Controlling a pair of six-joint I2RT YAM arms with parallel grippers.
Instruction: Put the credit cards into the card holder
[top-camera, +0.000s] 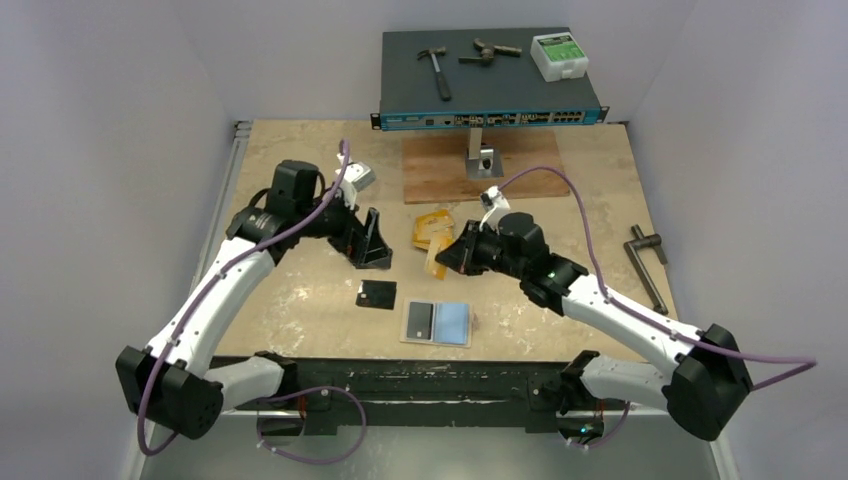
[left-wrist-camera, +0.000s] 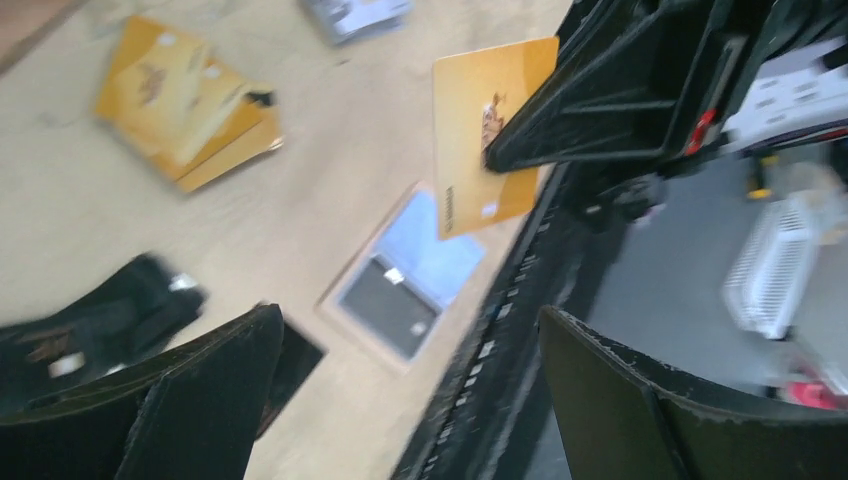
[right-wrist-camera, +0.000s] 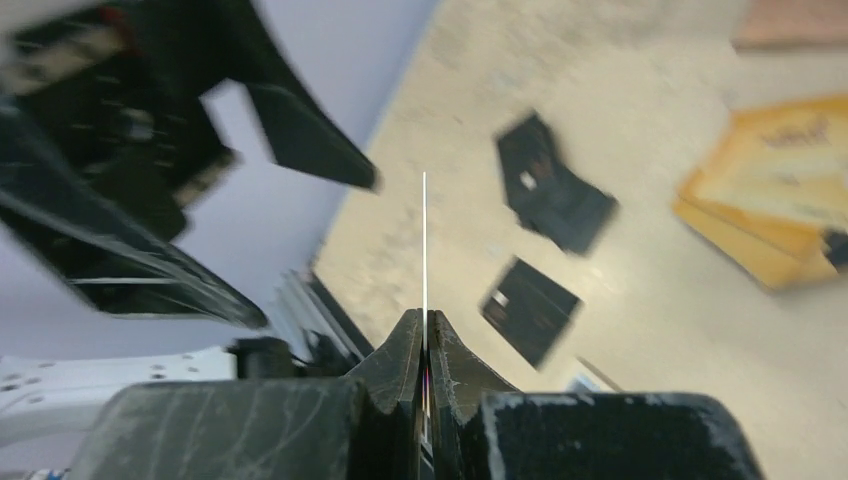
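A yellow card stands on its side in my right gripper, which is shut on its edge; from the right wrist the card shows as a thin upright line. My left gripper is open, empty, to the left of that card. Several yellow cards lie in an overlapping pile. Black cards overlap farther left, partly hidden by the left gripper from above. A single black card lies in front of them. What looks like the card holder, grey and blue, lies flat near the front edge.
Behind the cards stands a metal stand on a wooden board, under a rack unit carrying hammers and a white box. A dark metal tool lies at the right. Bare table surrounds the holder.
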